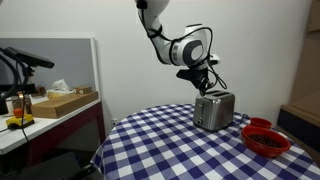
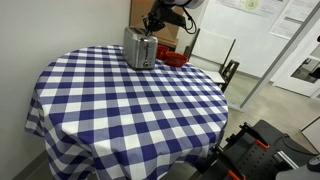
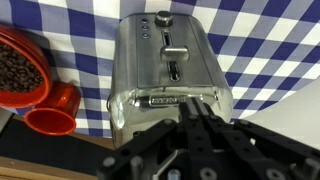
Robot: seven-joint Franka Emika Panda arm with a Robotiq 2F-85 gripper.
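A silver toaster [image 1: 214, 113] stands upright on the blue-and-white checked tablecloth [image 1: 160, 140]. In the wrist view its lever side faces up the picture, and the gripper's dark parts cover part of its top [image 3: 165, 75]. My gripper [image 1: 204, 91] points down at the top of the toaster, close to the slots. Its fingers are shut, and nothing shows between the fingers. Whether the fingertips touch the toaster is too small to tell. In the second exterior view the toaster [image 2: 141, 52] sits at the table's far end with the arm over it.
Beside the toaster are a red bowl of dark beans [image 1: 265, 144] and a red cup [image 3: 55, 108]. A wooden surface [image 1: 300, 128] lies behind them. Much of the checked table in front of the toaster is clear. Boxes [image 1: 68, 97] stand on a separate white table.
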